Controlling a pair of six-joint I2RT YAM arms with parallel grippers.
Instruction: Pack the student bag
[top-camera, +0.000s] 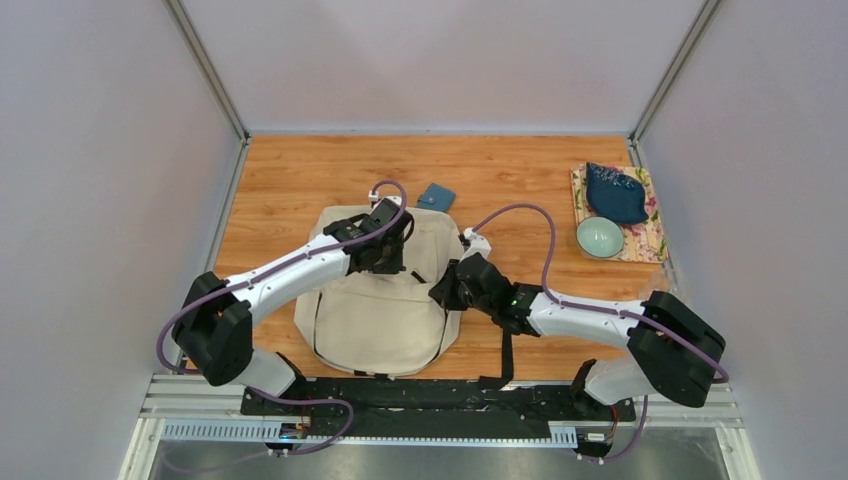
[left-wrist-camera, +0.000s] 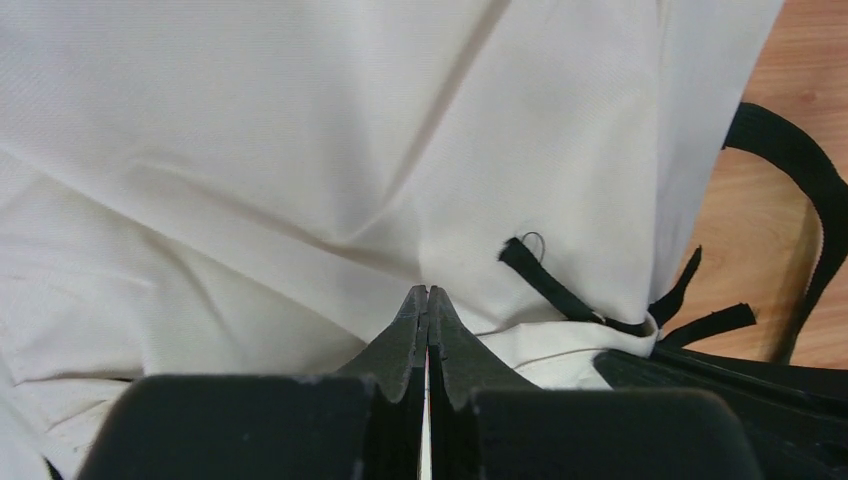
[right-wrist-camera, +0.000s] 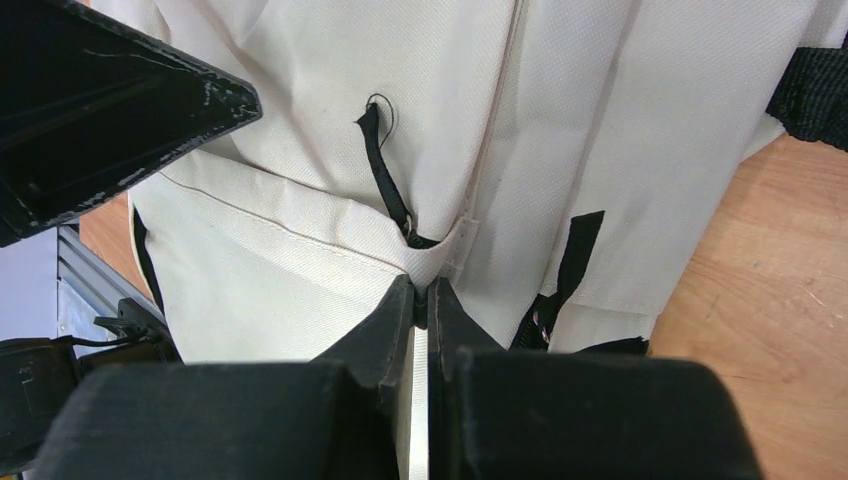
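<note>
The cream student bag (top-camera: 375, 325) lies flat on the table with both arms over it. A black zipper pull tab (left-wrist-camera: 545, 282) rests on its fabric, outside the left gripper. In the left wrist view my left gripper is shut, its tips together with nothing between them, left of the tab. My right gripper is shut on a fold of the bag's fabric by the zipper end. The same pull tab (right-wrist-camera: 382, 165) stands just above that fold in the right wrist view. Another black tab (right-wrist-camera: 578, 255) hangs at the bag's side.
At the table's right, a dark blue pouch (top-camera: 614, 195) and a pale green bowl (top-camera: 600, 238) sit on a floral cloth (top-camera: 648, 245). A blue flat item (top-camera: 436, 197) lies behind the bag. Open wood lies between bag and cloth.
</note>
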